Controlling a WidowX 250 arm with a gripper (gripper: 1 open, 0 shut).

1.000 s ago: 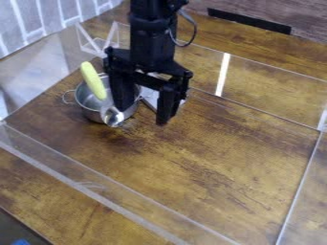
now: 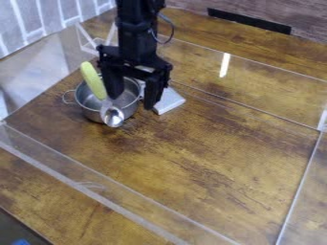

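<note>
My black gripper [image 2: 133, 88] hangs over a metal pot [image 2: 92, 108] at the upper left of the table, its two dark finger parts spread to either side; whether anything is between them is unclear. A pale yellow-green elongated object [image 2: 94, 80] leans in the pot, with a shiny silver round piece [image 2: 113, 119] at the pot's front.
A white flat object [image 2: 170, 102] lies just right of the pot. The wooden table [image 2: 205, 172] is clear at the front and right. Clear plastic sheets or edges run along the left and right sides.
The arm and gripper have moved back and slightly left, toward the pot, uncovering more of the white flat object. The pot and its contents look unmoved.
</note>
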